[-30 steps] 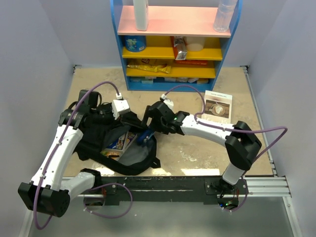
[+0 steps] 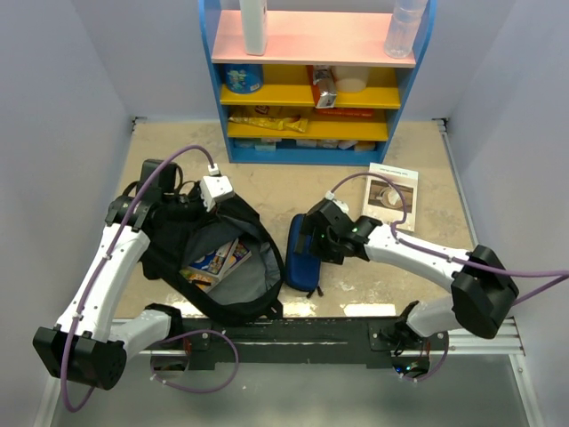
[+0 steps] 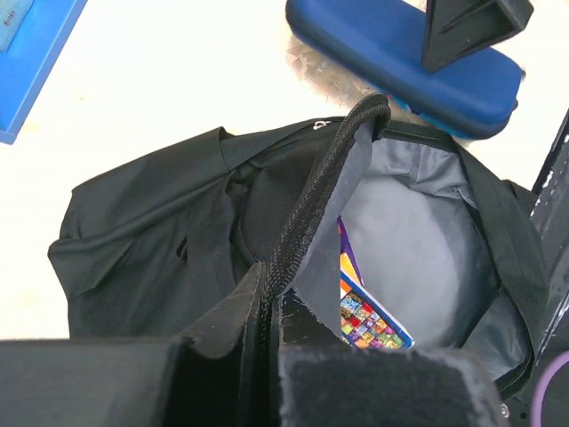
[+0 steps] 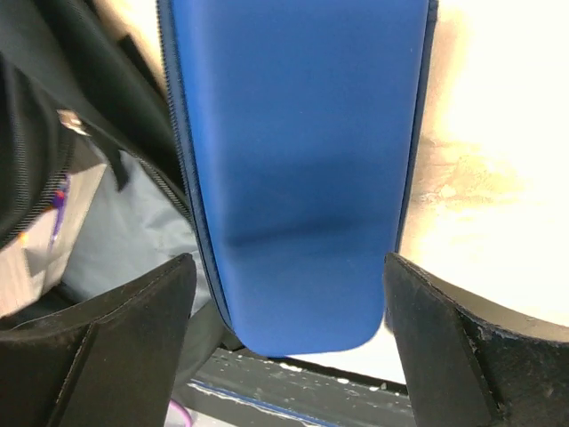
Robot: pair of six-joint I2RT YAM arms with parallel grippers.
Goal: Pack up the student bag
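Note:
The black bag (image 2: 160,258) lies open at the left with its grey lining and books (image 2: 213,260) inside. My left gripper is shut on the bag's zippered rim (image 3: 311,209), lifting it. A blue zip case (image 2: 302,276) lies flat on the table just right of the bag, outside it. My right gripper is open above the case, which sits between and below its fingers.
A shelf unit (image 2: 316,156) with packets, cups and bottles stands at the back. A printed book (image 2: 396,182) lies at the right. The table right of the case is clear.
My right gripper and the blue case moved from the bag's opening rightward and frontward onto the table beside the bag. The left arm is nearly still.

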